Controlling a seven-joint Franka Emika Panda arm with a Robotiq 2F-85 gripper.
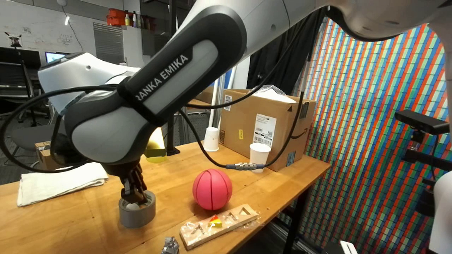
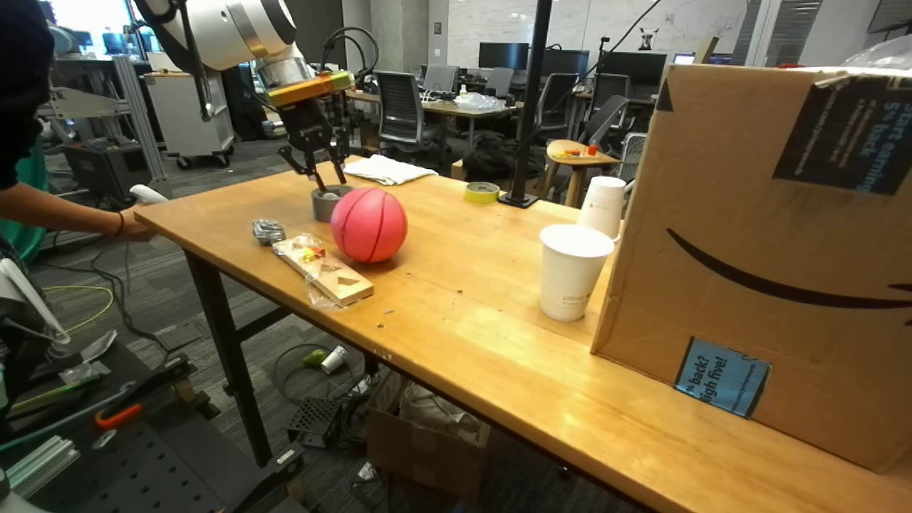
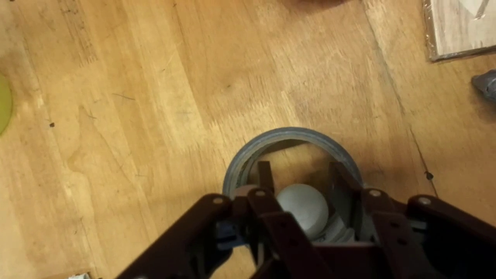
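A grey roll of tape (image 1: 137,216) lies flat on the wooden table, its hole facing up. Inside that hole is a small whitish ball (image 3: 303,209). My gripper reaches down into the ring with one finger on each side of the ball, shut on it. The left finger (image 3: 266,176) borders the ball closely, and the right finger (image 3: 343,179) is near the ring's inner wall. In exterior view 1 the gripper (image 1: 134,198) points straight down, and the ball is partly hidden behind the ring's rim.
A pink ball (image 2: 369,225) stands close to the tape roll, beside a wooden shape board (image 2: 325,272) and crumpled foil (image 2: 268,231). A folded white cloth (image 1: 61,182) lies further left. Paper cups (image 2: 574,272) and a cardboard box (image 2: 752,214) occupy the far end.
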